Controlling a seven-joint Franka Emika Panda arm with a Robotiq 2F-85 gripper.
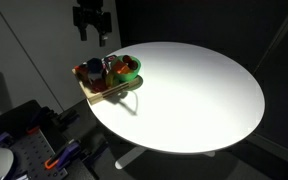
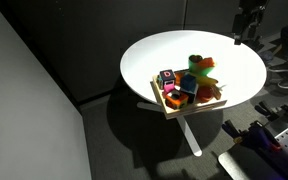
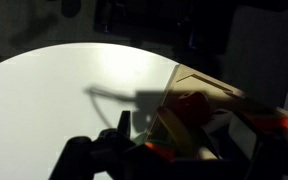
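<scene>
My gripper point(image 1: 93, 38) hangs in the air above the left end of the round white table, its two fingertips apart and nothing visible between them. Below it is a wooden tray point(image 1: 110, 95) crowded with colourful toys. A green bowl point(image 1: 135, 74) stands at the tray's side with orange and red pieces in it. From the other side, exterior view 2 shows a dark lettered block point(image 2: 166, 76), a blue-topped block point(image 2: 188, 83) and an orange piece point(image 2: 176, 100) in the tray point(image 2: 194, 110). The wrist view is dark; a red item point(image 3: 191, 108) shows near the fingers.
Most of the white tabletop point(image 1: 194, 95) is bare. The tray sits close to the table's edge, near the robot's base. A grey wall panel point(image 2: 29, 110) stands off to one side in exterior view 2.
</scene>
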